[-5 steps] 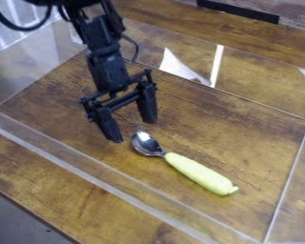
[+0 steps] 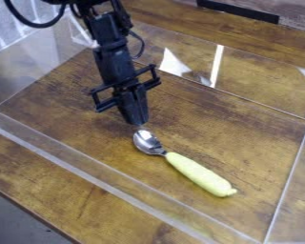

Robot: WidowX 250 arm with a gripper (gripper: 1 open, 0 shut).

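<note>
A spoon with a steel bowl (image 2: 148, 142) and a pale yellow-green handle (image 2: 202, 174) lies diagonally on the wooden surface (image 2: 79, 162), bowl toward the upper left. My black gripper (image 2: 136, 120) is just above and behind the bowl, at the upper left of it. Its fingers look drawn together, with nothing seen between them.
Clear low walls (image 2: 288, 181) surround the wooden work area. The surface right of and below the spoon is open. A dark bar (image 2: 238, 13) lies at the top edge.
The gripper's fingers were spread a second ago, and are now closer together. The spoon looks unmoved.
</note>
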